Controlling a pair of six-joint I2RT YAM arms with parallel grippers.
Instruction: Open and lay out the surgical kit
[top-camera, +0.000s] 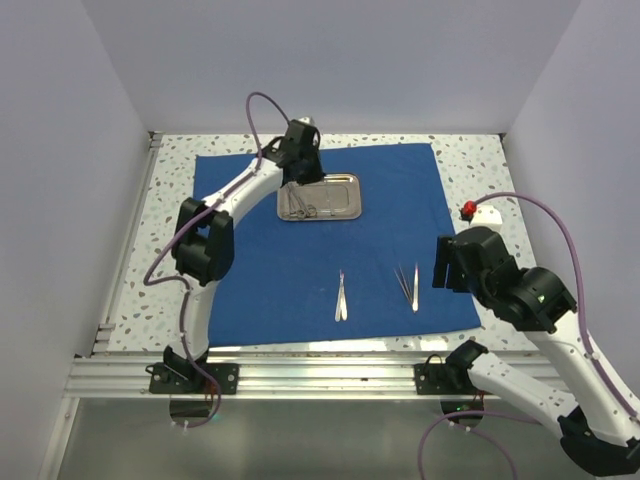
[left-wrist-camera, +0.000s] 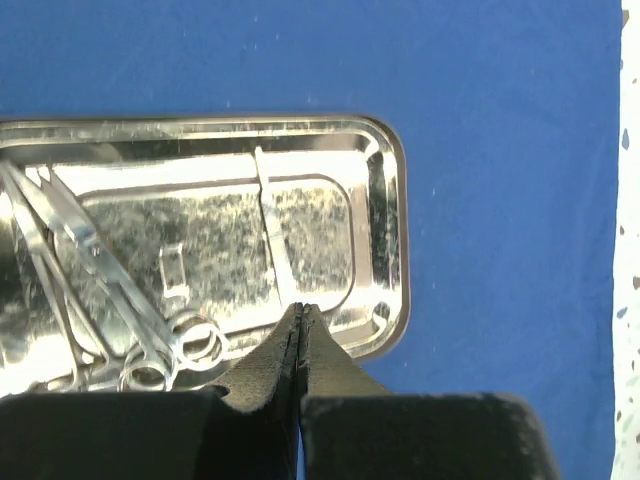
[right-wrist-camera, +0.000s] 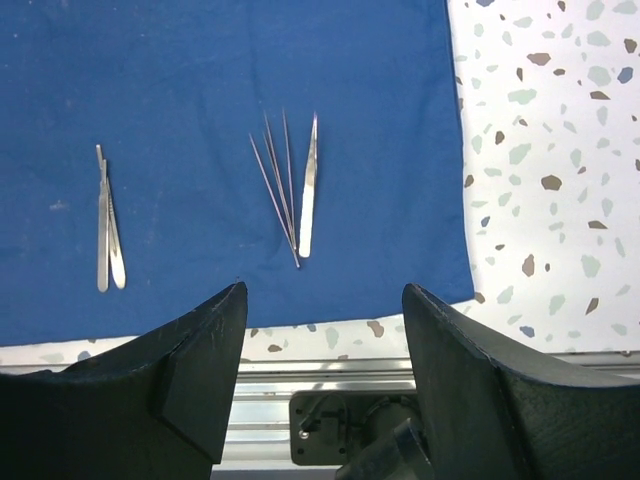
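Observation:
The shiny metal tray (top-camera: 345, 214) lies on the blue cloth at the back. In the left wrist view, a thin scalpel handle (left-wrist-camera: 272, 225) rests in its right part, outside my fingers. Two scissor-like instruments (left-wrist-camera: 110, 270) and a small clear piece (left-wrist-camera: 173, 268) lie further left in the tray. My left gripper is shut with nothing between its fingertips, which sit above the tray in view. At the right, my right gripper stands open and empty, beyond the cloth's front right corner.
On the blue cloth (top-camera: 280, 270) lie several thin needles or sticks (top-camera: 404, 284), tweezers (top-camera: 416, 288) and a pair of slim handles (top-camera: 341, 300). The cloth's middle is free. A terrazzo-patterned surface (top-camera: 470, 165) surrounds it.

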